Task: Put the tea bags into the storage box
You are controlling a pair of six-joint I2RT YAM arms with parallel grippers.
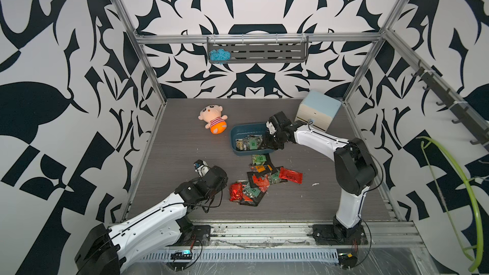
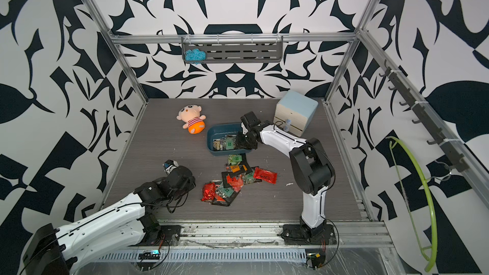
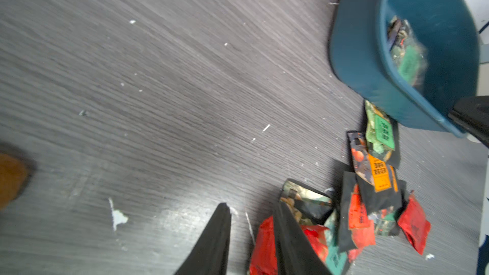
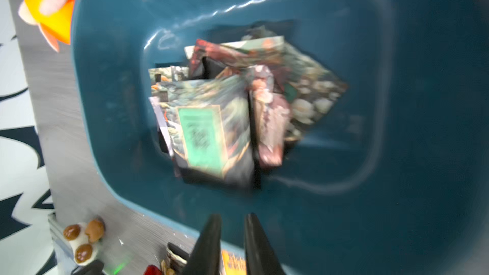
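Note:
The blue storage box holds several tea bags, a green-labelled one on top. More green, orange and red tea bags lie in a pile in front of the box. My right gripper is over the box, nothing visible between its fingertips, which are part open and blurred. My left gripper stands open above the table, left of the pile, with red tea bags below it.
A plush doll lies left of the box. A pale blue-topped cabinet stands at the back right. The table's front-right area is clear, and a brown-and-white toy lies at the front left.

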